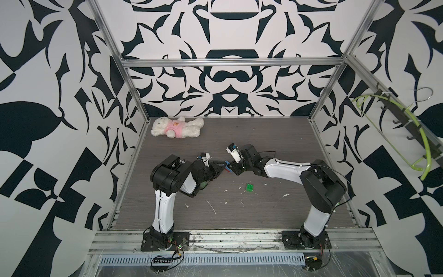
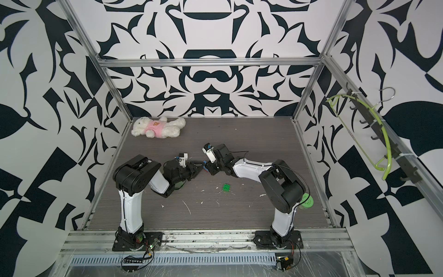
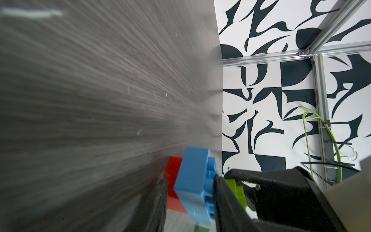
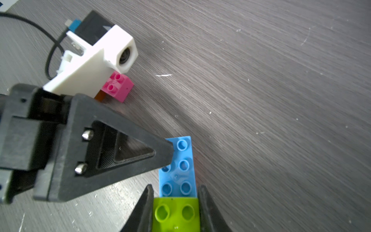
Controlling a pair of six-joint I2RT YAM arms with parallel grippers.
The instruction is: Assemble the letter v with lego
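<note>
Both grippers meet low over the table's middle. In the left wrist view, my left gripper is shut on a blue brick [image 3: 191, 174], with a red brick [image 3: 174, 166] behind it and a lime brick [image 3: 235, 187] partly hidden beside it. In the right wrist view, my right gripper is shut on the lime brick [image 4: 174, 214], which sits at the near end of the blue brick [image 4: 179, 177]. The left gripper's black finger reaches over the blue brick's side. A pink brick [image 4: 117, 87] lies beyond the left gripper.
A green brick [image 1: 249, 187] lies in front of the grippers on the table [image 1: 276, 207]. A white teddy bear [image 1: 189, 129] in pink lies at the back left. A green disc [image 2: 307, 200] is at the right edge. The back right is clear.
</note>
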